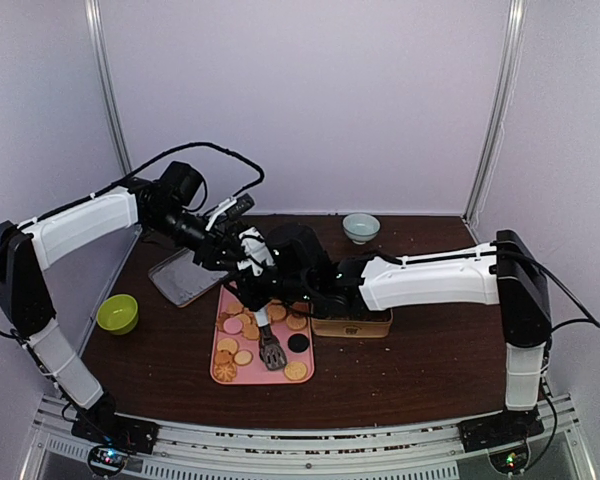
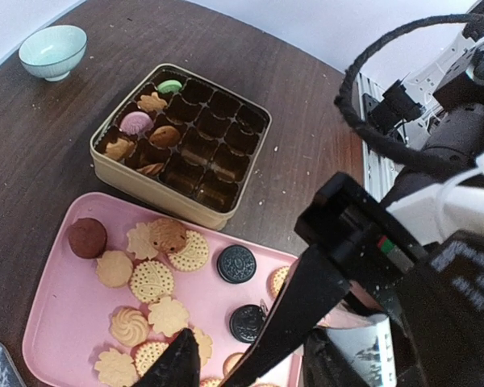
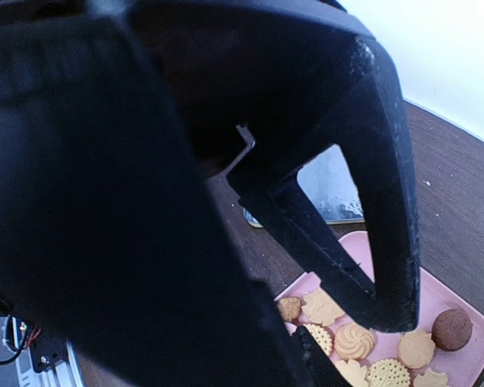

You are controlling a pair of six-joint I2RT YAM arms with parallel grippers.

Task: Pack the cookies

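Observation:
Assorted cookies lie on a pink tray (image 1: pixel 242 372); the left wrist view shows two black sandwich cookies (image 2: pixel 236 264) among them. To the right of it, a partitioned box (image 2: pixel 219 222) holds several cookies in some compartments. My two grippers meet above the tray in the top view, overlapping, with a metal spatula (image 1: pixel 271 352) hanging between them over the cookies. My left gripper has its fingers at the lower edge of its wrist view; which gripper holds the spatula is unclear. My left gripper fills much of the right wrist view; the right gripper's grip is hidden.
A green bowl (image 1: pixel 117 315) sits at the left, a metal tray (image 1: pixel 183 274) at the back left, and a pale bowl (image 1: pixel 361 228) at the back. The table's right part and front edge are clear.

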